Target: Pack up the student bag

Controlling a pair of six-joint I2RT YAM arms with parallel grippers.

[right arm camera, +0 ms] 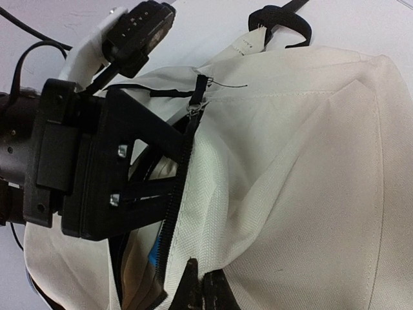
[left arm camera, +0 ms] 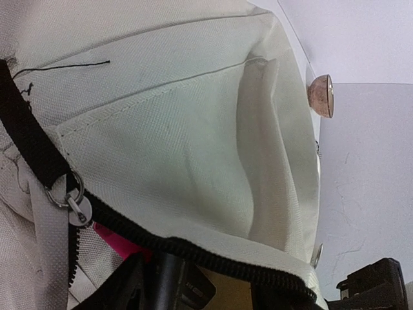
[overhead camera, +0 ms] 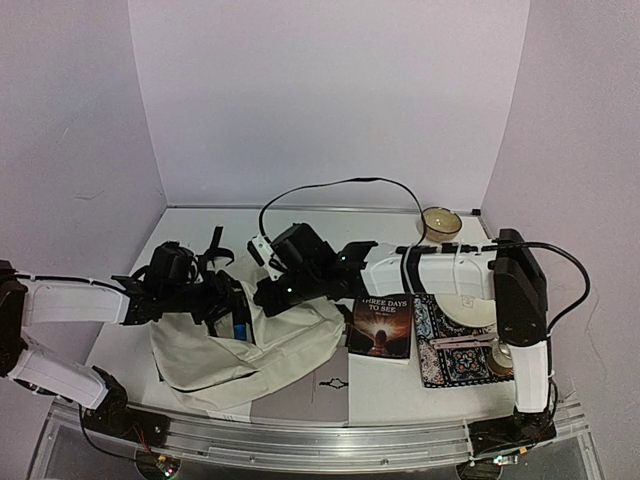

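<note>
The off-white bag (overhead camera: 240,370) lies on the left of the table, its black zip (left arm camera: 213,258) parted. My left gripper (overhead camera: 222,300) reaches into the opening. In the left wrist view its fingers (left arm camera: 126,284) stand apart, open, at the bottom edge. A black cylinder (left arm camera: 169,281) shows beside one of them, with something pink (left arm camera: 119,242) behind it. A blue item (overhead camera: 239,328) shows inside the opening, partly hidden. My right gripper is shut on the bag's fabric near the zip edge, holding that side out.
A book (overhead camera: 382,330) lies right of the bag, under the right arm. Farther right are a patterned cloth (overhead camera: 435,370), a plate (overhead camera: 465,312) and pink utensils (overhead camera: 460,341). A bowl (overhead camera: 440,224) stands at the back right. The back middle of the table is clear.
</note>
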